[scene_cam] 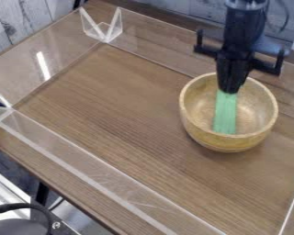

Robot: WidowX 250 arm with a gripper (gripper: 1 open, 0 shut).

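A round tan bowl (198,129) sits on the wooden table at the right, with a long light green object (226,114) lying inside it. My black gripper (231,73) hangs just above the back of the bowl, over the upper end of the green object. It looks shut, with nothing visible held; its fingertips are dark and hard to make out.
A small clear plastic piece (103,27) stands at the back left. The left and front of the wooden table (95,110) are clear, with edges at the left. A dark cabled object (15,223) is at the bottom left corner.
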